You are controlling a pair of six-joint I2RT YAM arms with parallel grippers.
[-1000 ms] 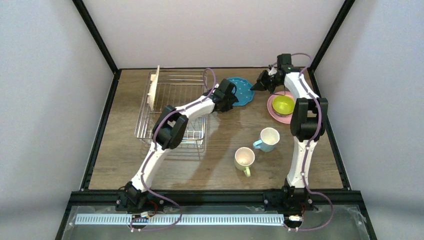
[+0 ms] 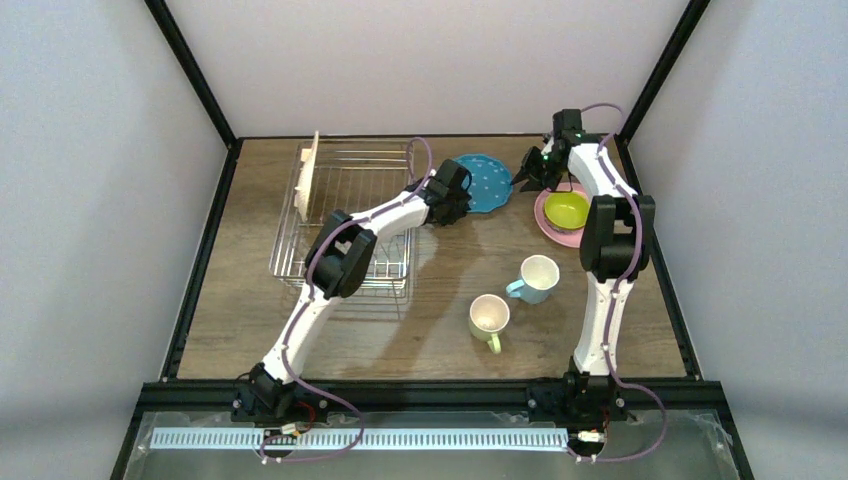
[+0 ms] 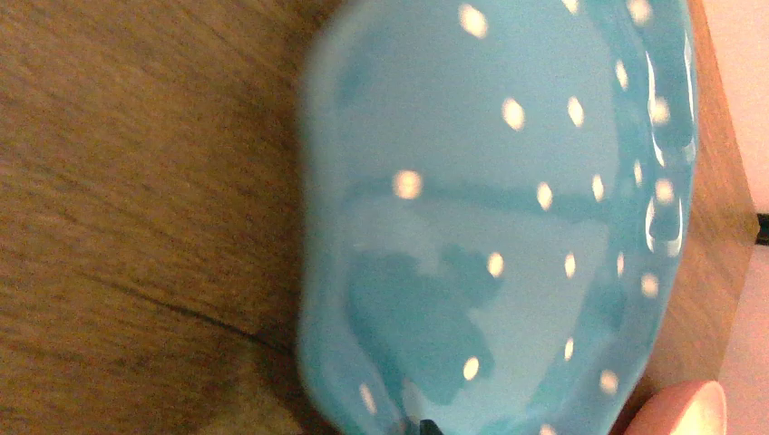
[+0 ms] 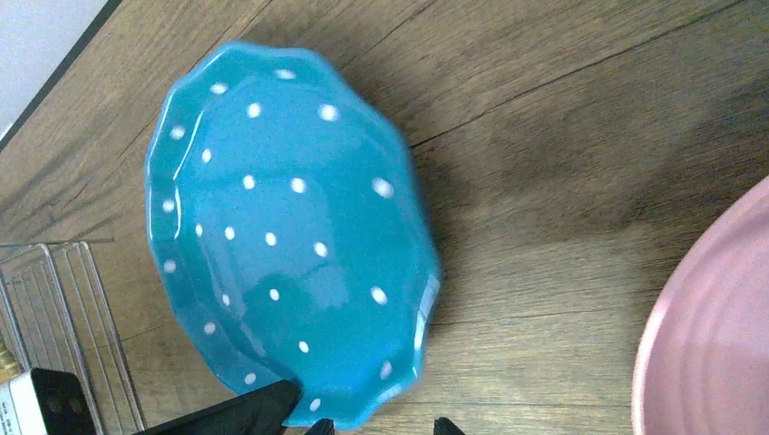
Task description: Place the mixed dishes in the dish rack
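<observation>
The blue dotted plate (image 2: 484, 178) (image 3: 490, 227) (image 4: 281, 208) lies on the wood surface right of the wire rack (image 2: 355, 175), which holds an upright cream plate (image 2: 309, 175). My left gripper (image 2: 455, 210) is low at the blue plate's left front edge, its fingers mostly hidden; whether it grips the rim cannot be told. My right gripper (image 2: 521, 183) hangs just right of the blue plate, above the left of a pink plate (image 2: 549, 225) (image 4: 707, 335), its fingertips apart with nothing seen between them. A yellow-green bowl (image 2: 567, 210) sits on the pink plate.
A light blue mug (image 2: 536, 278) and a pale green mug (image 2: 488, 318) stand in the front middle-right. Bare surface lies between the rack and mugs. Walls and a black frame surround the work area.
My right gripper has shifted slightly right and down, away from the blue plate. The left arm and the dishes look unchanged.
</observation>
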